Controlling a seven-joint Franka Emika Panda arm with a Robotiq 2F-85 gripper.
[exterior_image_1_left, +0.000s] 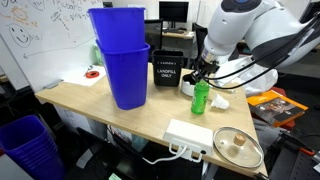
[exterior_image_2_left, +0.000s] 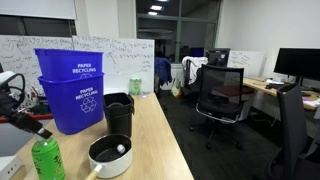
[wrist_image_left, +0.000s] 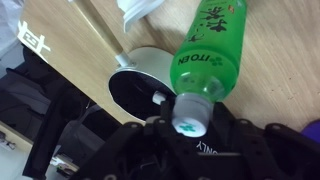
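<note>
A green bottle (exterior_image_1_left: 199, 98) with a white cap hangs from my gripper above the table, and its upper part shows near the left edge of exterior view 2 (exterior_image_2_left: 47, 159). My gripper (exterior_image_1_left: 200, 80) is at its top. In the wrist view the bottle (wrist_image_left: 212, 50) extends away from the camera, its cap (wrist_image_left: 191, 114) lying between the dark fingers of my gripper. The fingers look partly apart. Whether the fingers press on the cap cannot be made out.
Beside the bottle is a white pot (exterior_image_2_left: 110, 156) with a wooden handle. A black landfill bin (exterior_image_1_left: 167, 68) and tall blue recycling bins (exterior_image_1_left: 127, 75) stand behind and to the left. A white power box (exterior_image_1_left: 188, 136) and a round lid (exterior_image_1_left: 240, 148) lie in front.
</note>
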